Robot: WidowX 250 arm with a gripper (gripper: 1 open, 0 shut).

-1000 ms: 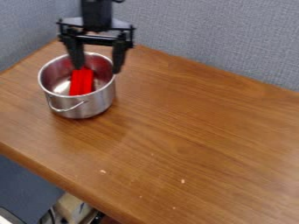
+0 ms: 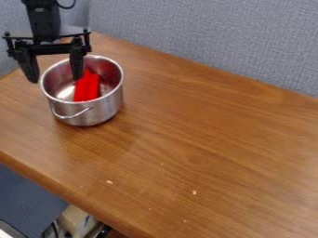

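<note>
A steel pot (image 2: 82, 110) with a wire handle stands at the left of the wooden table, holding a red block (image 2: 87, 85) upright or leaning inside. My black gripper (image 2: 54, 71) hangs open over the pot's left rear rim, its fingers spread apart, with nothing seen between them.
The wooden table (image 2: 211, 139) is clear to the right of the pot, apart from small pale specks near the front. A grey padded wall (image 2: 224, 37) runs along the back. A dark blue-grey surface lies beyond the table's front left edge.
My gripper has moved left across the pot, from over its right side to its left. The pot and red block look unmoved.
</note>
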